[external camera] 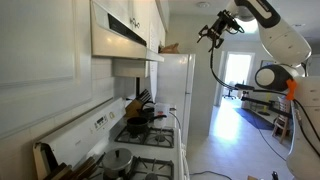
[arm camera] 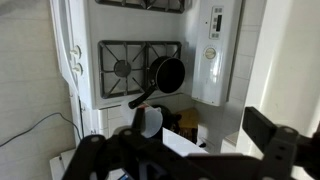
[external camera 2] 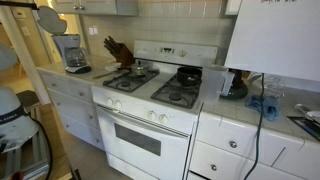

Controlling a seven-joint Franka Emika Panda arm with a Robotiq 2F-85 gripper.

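High above the stove's right side, my gripper (external camera: 207,38) hangs in the air, its fingers spread apart. The wrist view looks down past the gripper; its dark fingers stand wide apart with nothing between them. Below lies the white stove (arm camera: 88,60), with a black pan (arm camera: 168,75) on a burner, its handle pointing toward the counter side. In the second exterior view the black pan (external camera 2: 188,76) sits on a rear burner and a silver lidded pot (external camera 2: 139,70) on the other side. The lidded pot (external camera: 118,160) is nearest in the first exterior view.
A knife block (external camera 2: 122,52) and coffee maker (external camera 2: 72,52) stand left of the stove. Blue items (external camera 2: 268,106) lie on the right counter. Upper cabinets and a range hood (external camera: 118,42) overhang the stove. The floor in front is largely clear.
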